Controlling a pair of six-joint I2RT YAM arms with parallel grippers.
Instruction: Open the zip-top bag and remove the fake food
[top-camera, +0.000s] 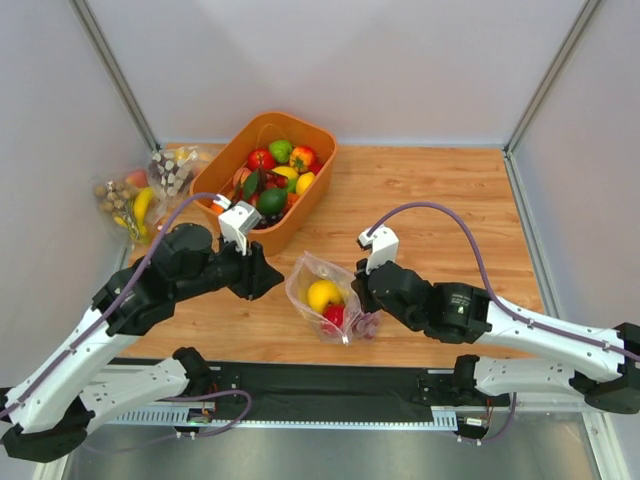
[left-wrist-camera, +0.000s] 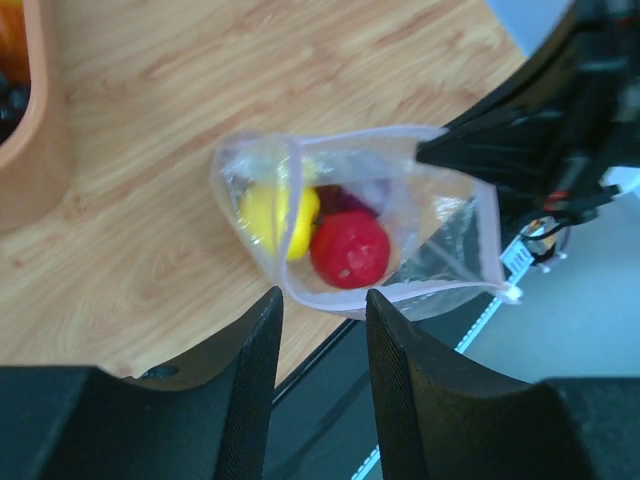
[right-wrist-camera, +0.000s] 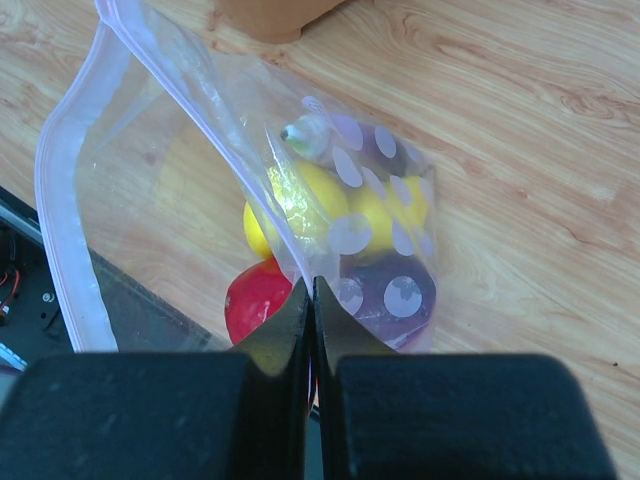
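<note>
The clear zip top bag (left-wrist-camera: 255, 160) is spread at its mouth, showing a yellow fruit (left-wrist-camera: 265, 215) and a red one (left-wrist-camera: 350, 249) inside. Through the bag's side in the right wrist view, a dark purple piece (right-wrist-camera: 395, 297) and more yellow food show behind white dots. My right gripper is shut on the bag's rim, which runs down between its fingertips. To the bag's left, my left gripper (top-camera: 258, 290) stands part open; its fingers are apart with nothing clearly between them, close to the near rim in its wrist view.
An orange bin (top-camera: 322, 150) full of toy fruit and vegetables stands behind the left arm. Two filled clear bags, one with a banana (top-camera: 142, 208), lie at its left. The right back of the wooden table (top-camera: 430, 190) is bare.
</note>
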